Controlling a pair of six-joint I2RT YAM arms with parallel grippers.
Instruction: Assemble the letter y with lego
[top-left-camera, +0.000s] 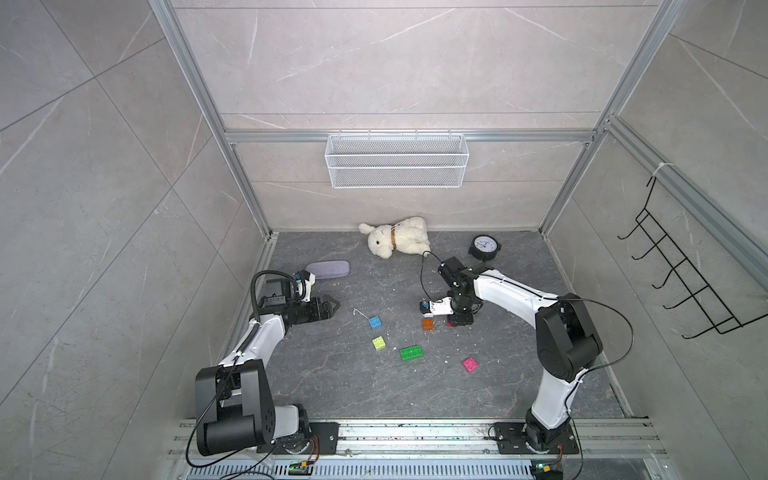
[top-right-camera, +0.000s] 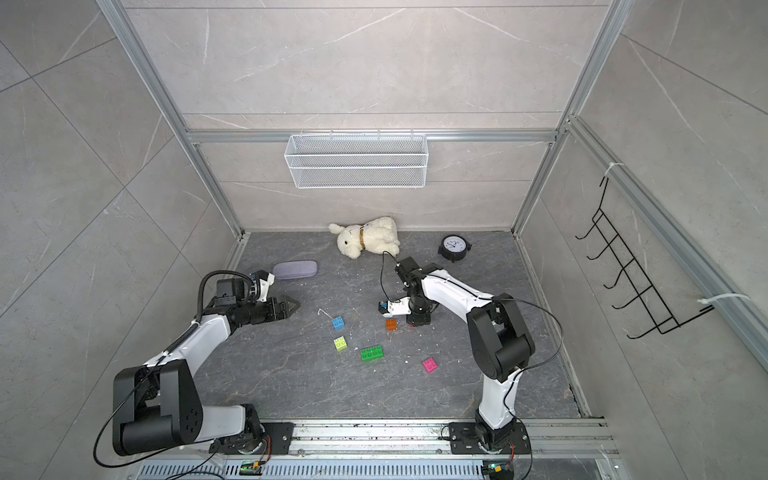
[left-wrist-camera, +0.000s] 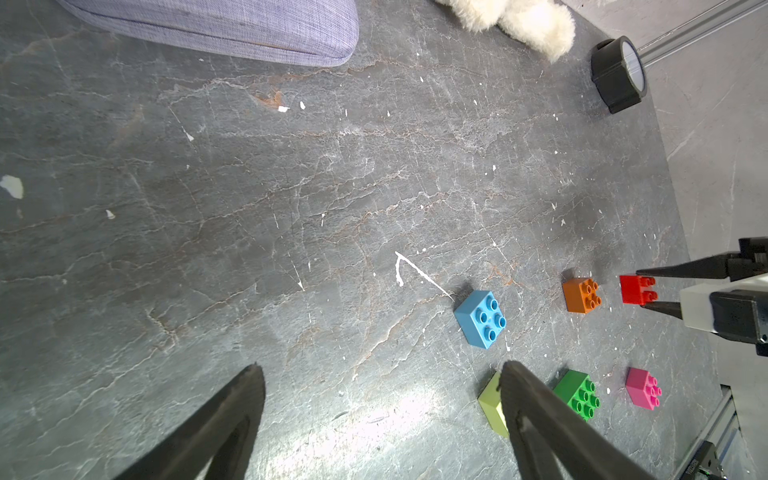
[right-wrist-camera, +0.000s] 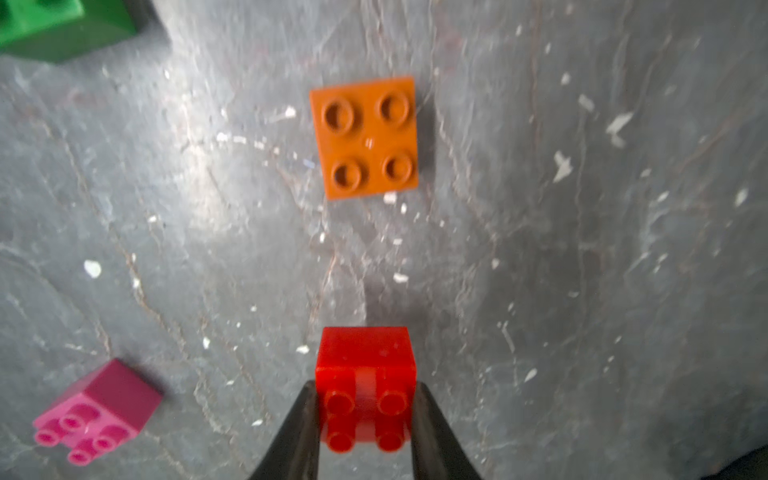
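Observation:
My right gripper is shut on a red brick (right-wrist-camera: 365, 352), held to the right of the orange brick (left-wrist-camera: 581, 295) as seen in the top views. On the floor lie a blue brick (left-wrist-camera: 481, 318), a lime brick (top-left-camera: 378, 343), a green brick (top-left-camera: 410, 353), the orange brick and a pink brick (right-wrist-camera: 100, 408). My left gripper is open above bare floor at the left, left of the blue brick, with nothing between its fingers.
A white plush animal (top-left-camera: 400, 236) and a black round clock (top-left-camera: 485, 247) lie at the back. A lavender case (top-left-camera: 328, 269) is behind my left gripper. The front middle floor is mostly clear apart from the bricks.

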